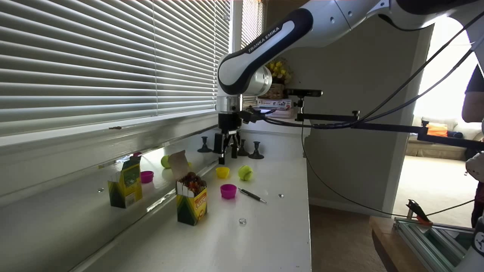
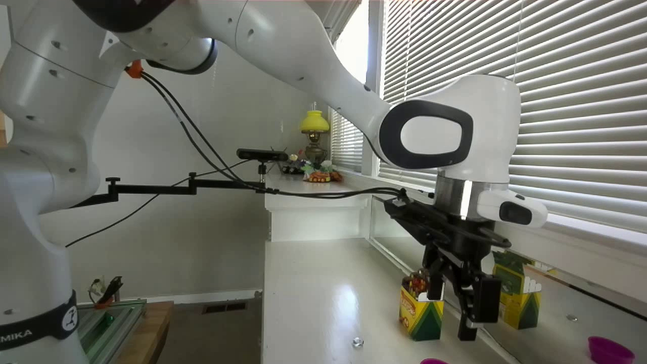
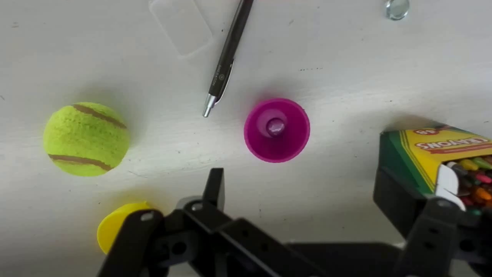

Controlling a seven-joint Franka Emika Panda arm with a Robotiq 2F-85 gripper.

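Note:
My gripper (image 1: 228, 157) hangs fingers-down above the white counter, its fingers open with nothing between them. In the wrist view the magenta cup (image 3: 276, 147) lies ahead of the gap between the fingers, apart from both, and holds a small clear glass bead (image 3: 275, 127). A yellow cup (image 3: 114, 227) is partly hidden behind the left finger. The green tennis ball (image 3: 87, 138) sits further left, and a dark pen (image 3: 229, 50) lies behind the magenta cup. At the right stands the open crayon box (image 3: 417, 152), full of crayons, partly covered by the right finger.
Loose clear beads (image 1: 242, 221) lie on the counter, one of them nearer the right edge. Dark candlesticks (image 1: 256, 151) stand at the far end. A reflective wall panel and window blinds (image 1: 90, 59) run along the left. The near counter is clear.

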